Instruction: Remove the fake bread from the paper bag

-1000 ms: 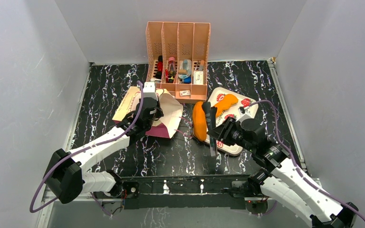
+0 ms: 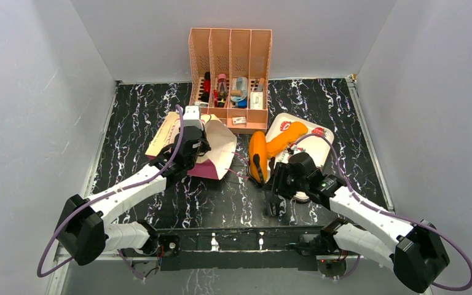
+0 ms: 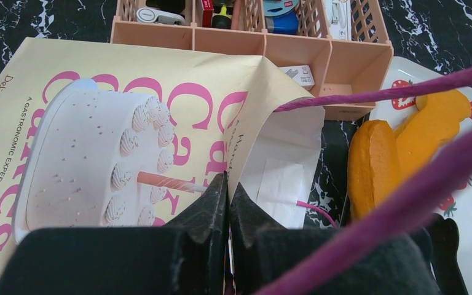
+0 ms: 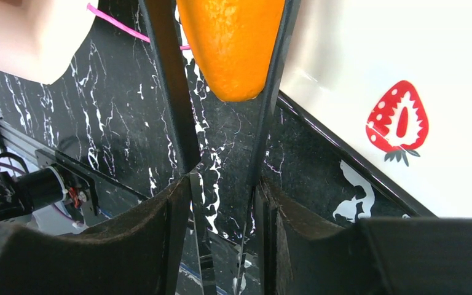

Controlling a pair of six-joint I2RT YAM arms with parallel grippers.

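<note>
A cream-and-pink paper bag point(image 2: 163, 132) point(image 3: 55, 147) lies on the left with my left gripper shut at its folded edge, the paper running between or against the fingertips. Two orange fake breads point(image 2: 258, 147) point(image 3: 369, 166) rest on or over a white strawberry tray point(image 2: 316, 147) right of the bag. My right gripper stands part open holding black tongs around the lower end of an orange bread point(image 4: 233, 67), the tongs' long arms either side of it; contact cannot be told.
A pink compartment organiser point(image 2: 230, 117) with small items stands at the back, just behind the bag. Marble tabletop point(image 2: 203, 203) is bare at the front and left. Pink bag handles stretch toward the tray.
My right gripper has moved down and left, from over the tray to the near end of the left orange bread. The left arm and bag have hardly moved.
</note>
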